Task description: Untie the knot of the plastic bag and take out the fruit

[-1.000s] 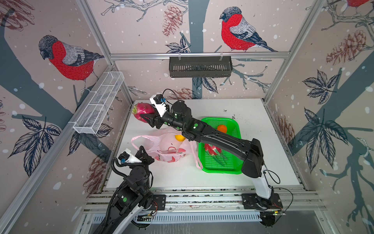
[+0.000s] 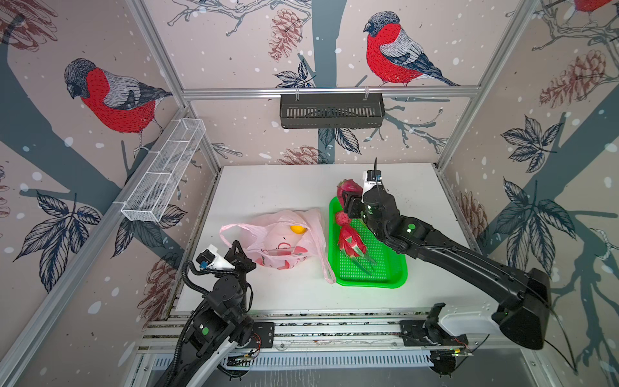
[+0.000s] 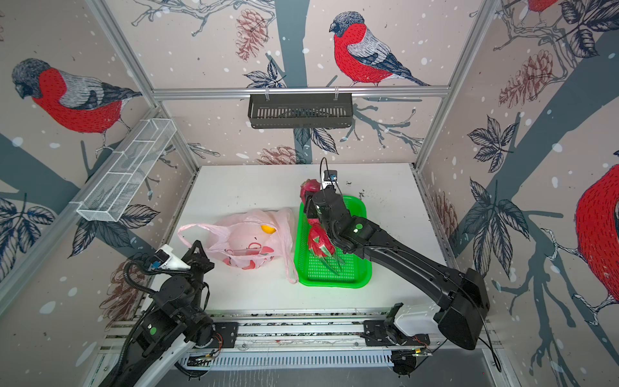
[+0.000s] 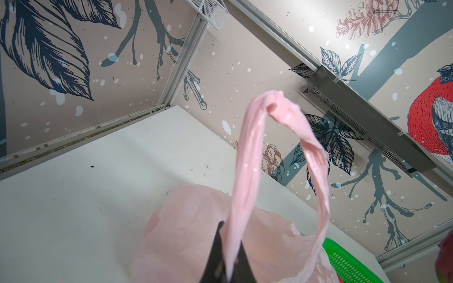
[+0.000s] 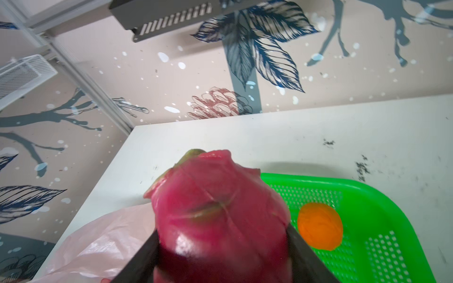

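Note:
The pink plastic bag (image 2: 274, 242) lies open on the table, with a yellow fruit (image 2: 298, 229) in its mouth. One pink handle loop (image 4: 245, 184) rises from my left gripper (image 2: 240, 250), whose fingers are shut on that handle at the bag's left side. A red dragon fruit (image 5: 219, 212) fills the space between the fingers of my right gripper (image 2: 352, 201), both sides touched by them, over the far left part of the green tray (image 2: 399, 274). Inside the tray rest another dragon fruit (image 2: 351, 240) and an orange (image 5: 320, 226); the right arm hides the orange in the top views.
Bare table (image 2: 270, 183) shows behind the bag and to the right of the tray. A dark shelf (image 2: 332, 114) hangs on the back wall, and a white wire basket (image 2: 164, 171) on the left one. The bag's other handle (image 2: 329, 264) touches the tray's left side.
My right gripper has carried the dragon fruit from the far left, behind the bag, rightward to the green tray. The left arm has stayed put, and the bag has barely shifted.

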